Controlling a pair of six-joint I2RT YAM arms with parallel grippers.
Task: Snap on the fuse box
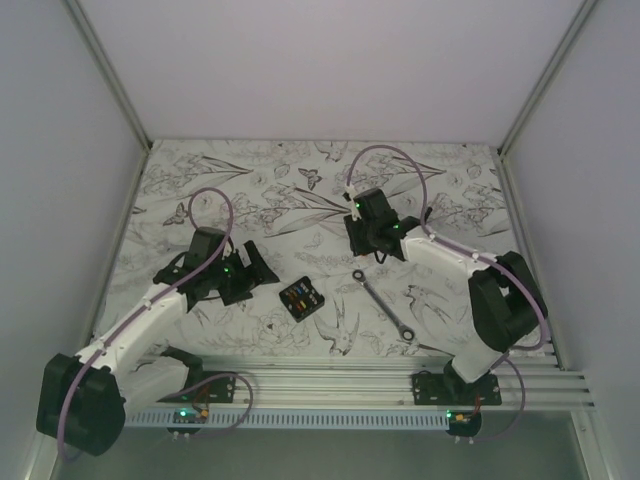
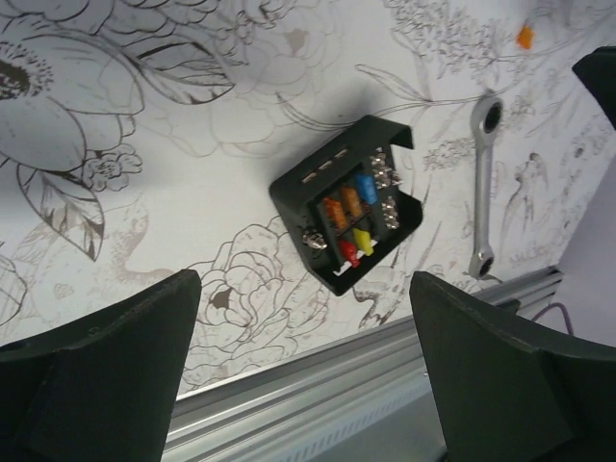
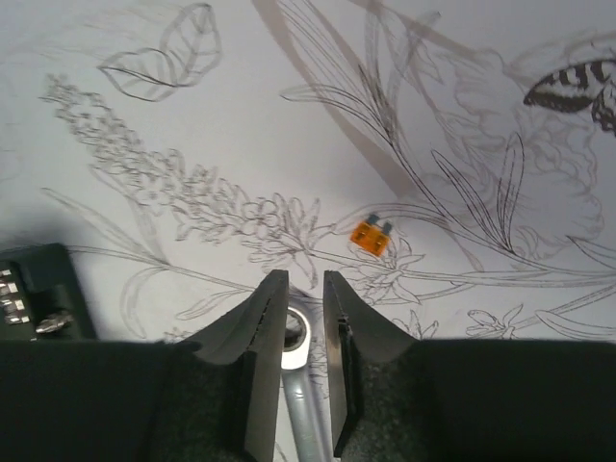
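A black fuse box lies open on the floral surface, coloured fuses and terminals showing in the left wrist view. My left gripper is open to its left, fingers wide apart with nothing between them. An orange piece with two prongs lies loose below my right gripper. The right gripper's fingers stand close together, only a narrow gap between their tips; whether anything is held there I cannot see.
A long wrench lies right of the fuse box, near the front metal rail. The back of the surface is clear.
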